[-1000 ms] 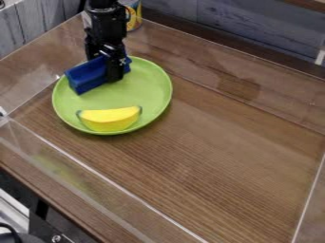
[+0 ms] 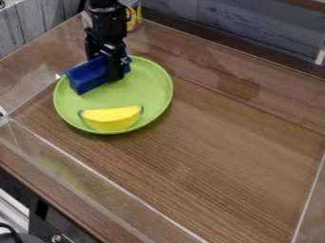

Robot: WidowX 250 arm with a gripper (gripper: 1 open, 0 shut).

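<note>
A green plate [image 2: 147, 100] rests on the wooden floor of the tray at the left. On its upper left lies a blue block [image 2: 87, 76], tilted along the rim. A yellow banana-shaped piece [image 2: 110, 118] lies on the lower part of the plate. The black gripper [image 2: 106, 63] hangs over the plate's upper edge at the blue block's right end, with its fingers low around or beside that end; whether they touch it is hard to see.
The wide right part of the wooden surface [image 2: 229, 152] is bare. Low walls edge the area at the back and left. A yellow object [image 2: 133, 15] is partly visible behind the arm at the top.
The gripper and the blue block look almost the same as a second ago, with at most a very slight shift. The plate and yellow piece have not visibly moved.
</note>
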